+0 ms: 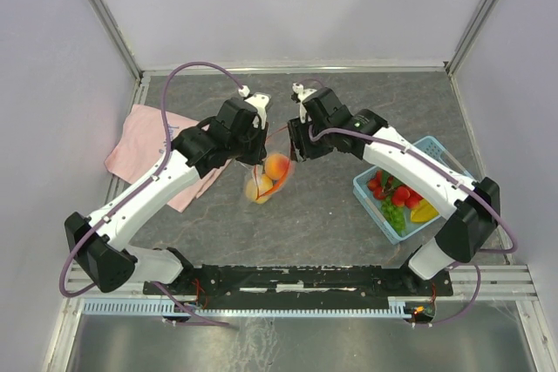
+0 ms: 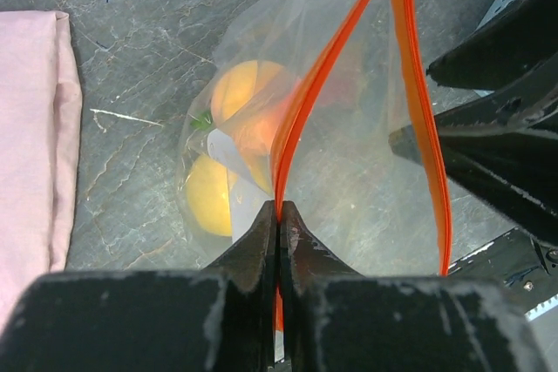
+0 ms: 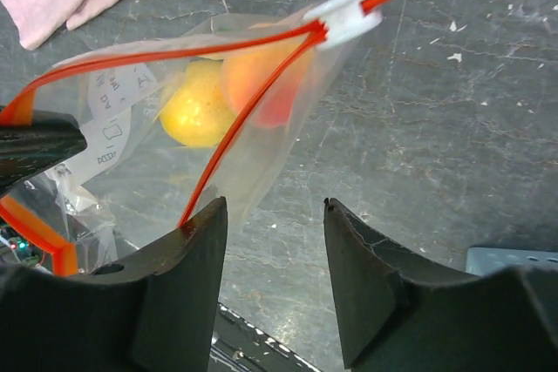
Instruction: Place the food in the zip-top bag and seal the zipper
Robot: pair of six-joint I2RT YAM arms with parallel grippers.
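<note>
A clear zip top bag [image 1: 276, 165] with orange zipper edges holds round food: an orange-red peach [image 1: 276, 165] and a yellow fruit [image 3: 196, 106]. My left gripper is shut on one orange zipper edge. The bag's mouth gapes, its other zipper edge [image 2: 425, 119] curving away to the right. A white slider [image 3: 344, 16] sits at the far end of the zipper. In the right wrist view my right gripper has its fingers apart with nothing between them; the near zipper edge runs down beside its left finger [image 3: 205, 237].
On the right, a blue basket [image 1: 377, 219] contains tomatoes, green grapes [image 1: 393, 214] and a yellow item [image 1: 424, 211]. A pink cloth [image 1: 144, 141] lies on the left. Grey table is clear in front of the bag.
</note>
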